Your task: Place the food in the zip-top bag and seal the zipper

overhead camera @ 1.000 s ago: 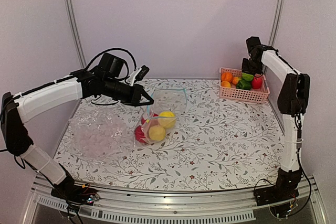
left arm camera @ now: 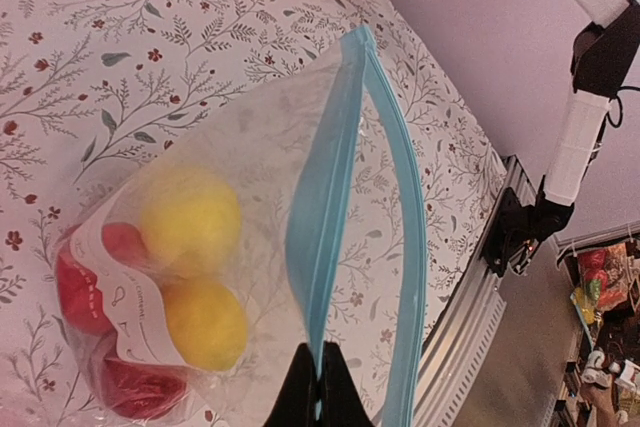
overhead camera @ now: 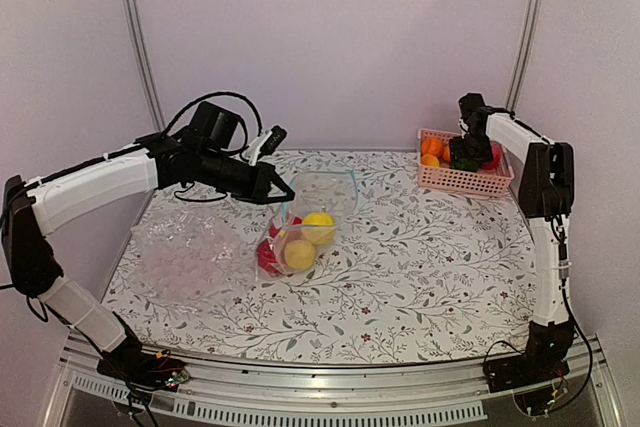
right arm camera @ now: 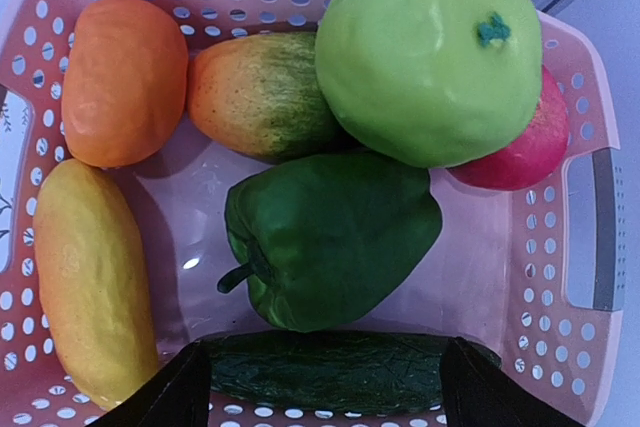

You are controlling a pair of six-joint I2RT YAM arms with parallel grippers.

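Observation:
A clear zip-top bag [overhead camera: 310, 237] with blue zipper [left arm camera: 330, 207] holds yellow [left arm camera: 190, 212] and red [left arm camera: 85, 287] food. My left gripper is shut on the bag's zipper edge. My right gripper is part open, low over the pink basket [overhead camera: 460, 181], its tips by a cucumber [right arm camera: 320, 372]. The basket also holds a green pepper [right arm camera: 330, 237], a large green round item [right arm camera: 420, 57], an orange item [right arm camera: 120, 77], a long yellow item [right arm camera: 90, 277] and a red item [right arm camera: 510, 147].
Clear plastic bags [overhead camera: 180, 252] lie flat at the table's left. The middle and front right of the table [overhead camera: 420, 277] are bare.
My right arm has moved down and left over the basket in the last second. The left arm and the bag have not visibly changed.

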